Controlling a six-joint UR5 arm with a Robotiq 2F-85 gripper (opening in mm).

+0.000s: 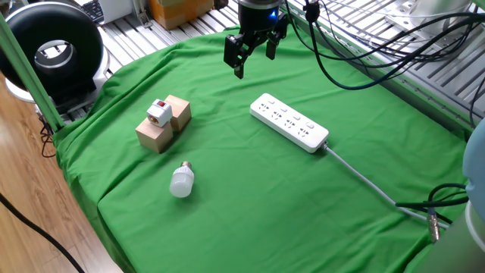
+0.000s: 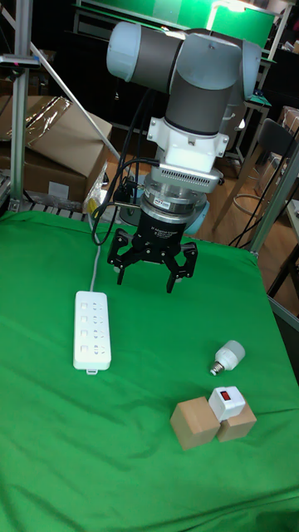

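My gripper (image 1: 255, 68) hangs above the green cloth with its two black fingers spread apart and nothing between them. In the other exterior view the gripper (image 2: 145, 280) is open over the cloth, to the right of a white power strip (image 2: 91, 330). The strip (image 1: 289, 122) lies flat, sockets up, its grey cable running off to the right. A small white socket with a red switch (image 1: 160, 112) rests on top of two wooden blocks (image 1: 155, 137). On the cloth near the blocks, a white light bulb (image 1: 182, 182) lies on its side.
Green cloth (image 1: 250, 205) covers the table, with wide bare areas around the objects. Black cables (image 1: 379, 57) loop beside the arm. A large black ring-shaped object (image 1: 53, 53) stands beyond the table corner, near a cardboard box (image 1: 179, 10).
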